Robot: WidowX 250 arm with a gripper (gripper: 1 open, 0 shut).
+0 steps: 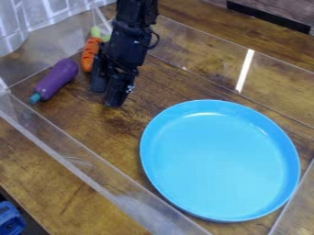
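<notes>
The black gripper [113, 84] reaches down from the top of the view to the wooden surface, just right of a toy carrot [90, 55] and a purple eggplant-like toy [54, 78]. Its fingers are dark and overlap, so I cannot tell whether it is open or shut, or whether anything is between them.
A large blue plate [219, 161] fills the lower right. Clear plastic walls border the area at left and bottom. Bare wood [208, 64] lies at the upper right and around the gripper's right side.
</notes>
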